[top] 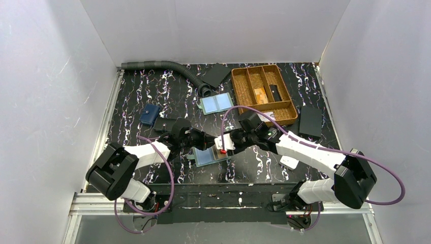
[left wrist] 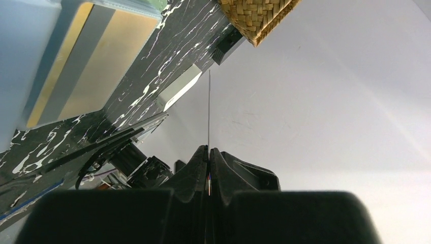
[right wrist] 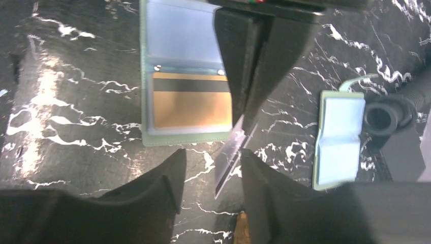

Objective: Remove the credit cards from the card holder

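Observation:
The open card holder lies on the marble table under both grippers; a tan card with a dark stripe sits in its pocket. My left gripper is shut on a white card, seen edge-on as a thin upright line in the left wrist view and as a pale tilted sliver in the right wrist view. My right gripper is part open, its blurred fingers either side of that card's lower end. In the top view the grippers meet over the holder and hide the card.
A second card holder lies behind. A wicker organiser stands back right, a black hose runs along the back left, a blue wallet lies left, and a white object lies front right.

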